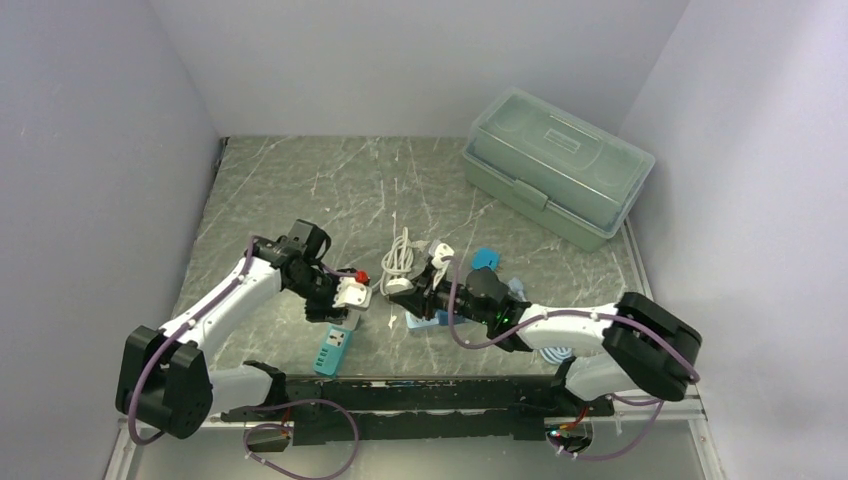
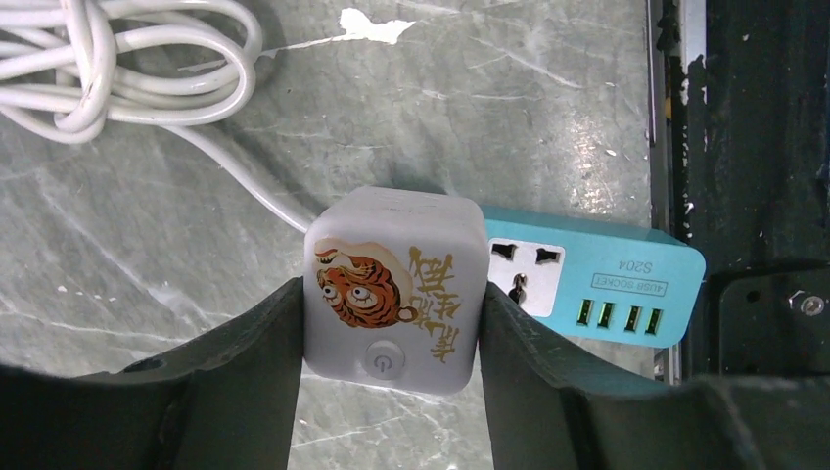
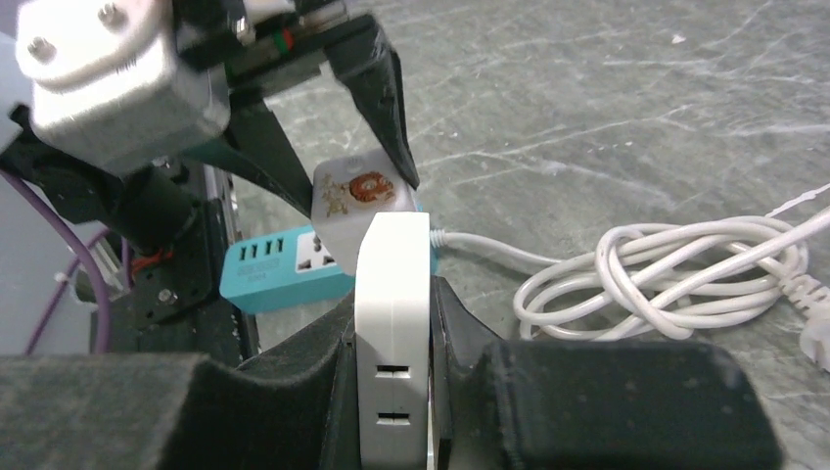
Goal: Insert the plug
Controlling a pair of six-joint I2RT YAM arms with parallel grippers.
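Observation:
The teal power strip point(image 1: 331, 352) point(image 2: 620, 284) point(image 3: 274, 270) lies near the front left. Its inner end is under a white cube with a tiger print point(image 2: 396, 289) point(image 3: 357, 196). My left gripper point(image 1: 341, 314) is around this cube, fingers at both sides; whether they grip it is unclear. My right gripper point(image 1: 402, 294) is shut on a white slotted block point(image 3: 391, 333), held above the table to the right of the strip. In the right wrist view the block hides part of the cube and strip.
A coiled white cable point(image 1: 398, 255) point(image 3: 656, 279) lies between the arms. Blue items point(image 1: 485, 258) and a light-blue coil lie around the right arm. A lidded green box point(image 1: 555, 170) fills the back right. The back left is clear.

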